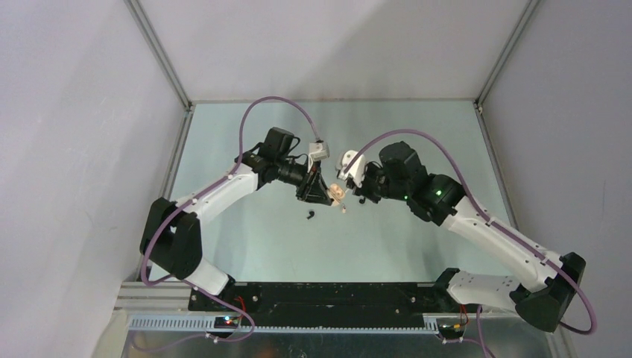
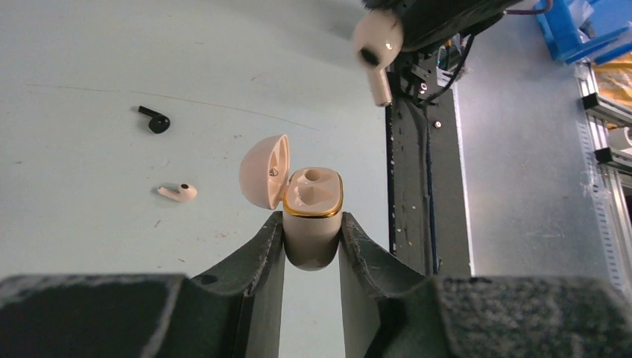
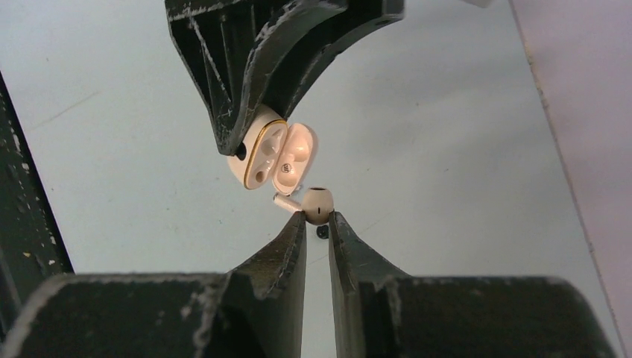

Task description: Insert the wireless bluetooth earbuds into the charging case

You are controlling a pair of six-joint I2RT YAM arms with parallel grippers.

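A beige charging case (image 2: 313, 242) with a gold rim is clamped in my left gripper. Its lid stands open, and the two slots inside look empty in the right wrist view. My right gripper is shut on a beige earbud (image 3: 317, 200), whose stem points up and left toward the case. A small gap separates this earbud from the open case in that view. On the table lies a second beige earbud (image 2: 179, 192), apart from both grippers.
One black earbud (image 1: 310, 214) lies on the table left of the beige one. Another black earbud (image 1: 362, 200) is partly under the right gripper. The two arms are close together over the table's middle; the front of the table (image 1: 335, 253) is clear.
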